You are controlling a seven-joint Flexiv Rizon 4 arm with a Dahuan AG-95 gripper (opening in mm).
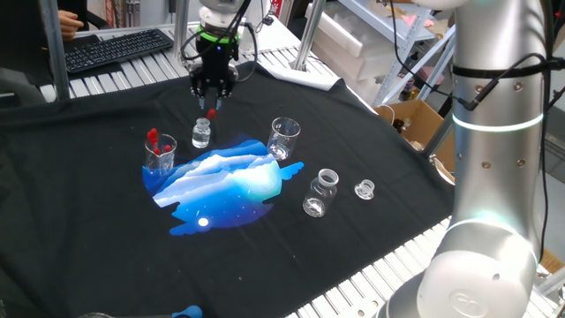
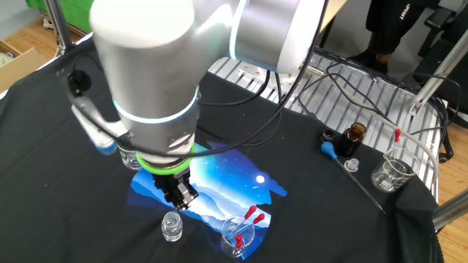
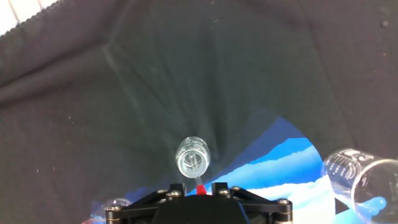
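Note:
A small clear glass bottle [image 1: 201, 133] stands upright on the black cloth, and it also shows in the wrist view [image 3: 193, 157]. From its mouth a dropper with a red bulb [image 1: 211, 113] sticks up, leaning slightly. Just above the bulb is my gripper [image 1: 211, 103], open, its fingertips apart on either side. In the wrist view the red bulb [image 3: 201, 189] lies between the fingers with a gap at each side. Exterior view 2 shows my gripper [image 2: 183, 201] close above the bottle [image 2: 172, 226]; the dropper cannot be made out there.
A beaker [image 1: 160, 159] holding several red-bulbed droppers stands near the bottle. An empty beaker [image 1: 283, 139], a larger open bottle [image 1: 320, 193] and a glass stopper [image 1: 365, 189] are farther right. A brown bottle [image 2: 352, 139] and another beaker [image 2: 395, 171] occupy the far side.

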